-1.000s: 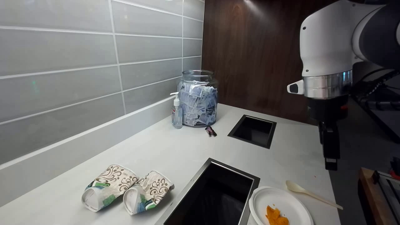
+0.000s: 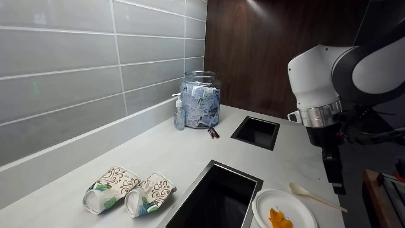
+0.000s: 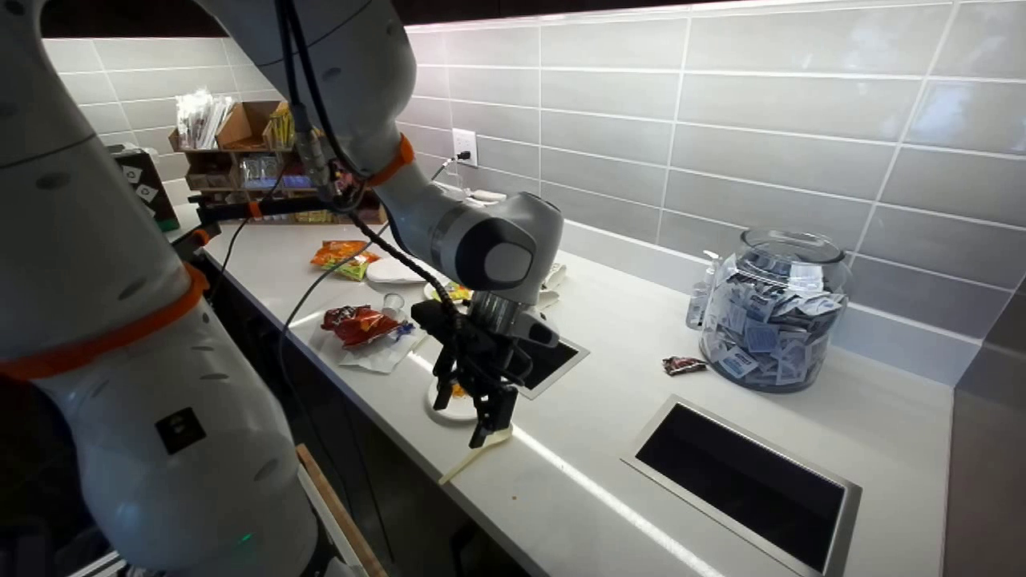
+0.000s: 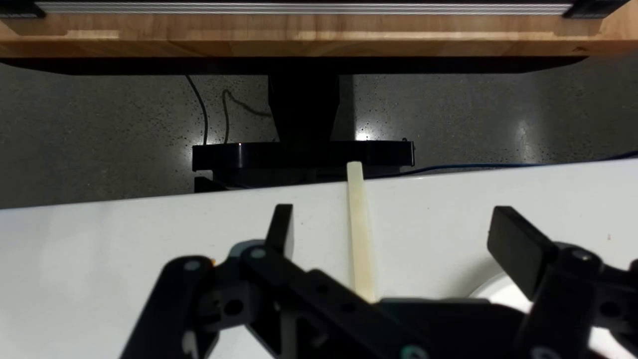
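A pale wooden spoon [image 2: 317,197] lies on the counter beside a white plate with orange food, its handle end reaching past the counter's front edge. My gripper [image 2: 339,189] hangs above the counter edge near the spoon. Seen from the wrist, the spoon's handle [image 4: 360,236] runs between the two widely parted fingers of my gripper, touching neither. The spoon's bowl is hidden there behind the gripper body. In the second exterior view my gripper [image 3: 492,413] is over the spoon [image 3: 476,455]. Nothing is held.
The plate [image 2: 262,203] sits close to the spoon, partly under one finger in the wrist view. Two dark counter openings [image 2: 216,197], paper cups [image 2: 114,186], a pump bottle [image 2: 179,116] and a jar of packets [image 2: 201,104] stand farther off. Counter left of the spoon in the wrist view is clear.
My gripper has come down and tilted, nearer the spoon and the counter's edge. The spoon, plate and other objects have stayed where they were.
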